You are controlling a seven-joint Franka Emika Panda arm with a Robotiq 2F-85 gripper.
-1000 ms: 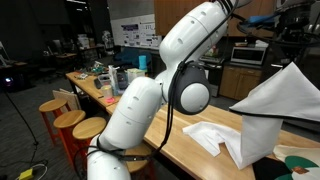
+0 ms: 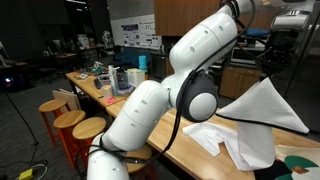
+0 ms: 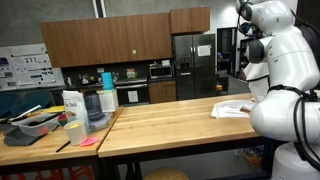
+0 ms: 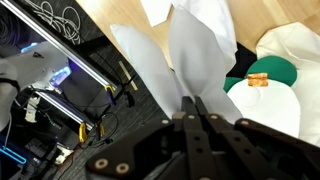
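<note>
A white cloth hangs raised over the right part of the table, its upper corner near the gripper at the end of the arm. In the wrist view my gripper is shut, with the white cloth pinched at its fingertips and spreading away in folds. The exact grip point is partly covered by the folds. More white cloth lies flat on the wooden tabletop. At the right in exterior view 2, white cloth shows on the table; the gripper is not clear there.
A green plate bears an orange packet, beside a white round piece. Cream material lies at the right. Stools stand along the table's near side. Bins sit far left; the middle tabletop is clear.
The raised cloth's top has come down and its outline has shifted, with more folds showing. The arm's elbow has sunk slightly and moved a little to the right.
</note>
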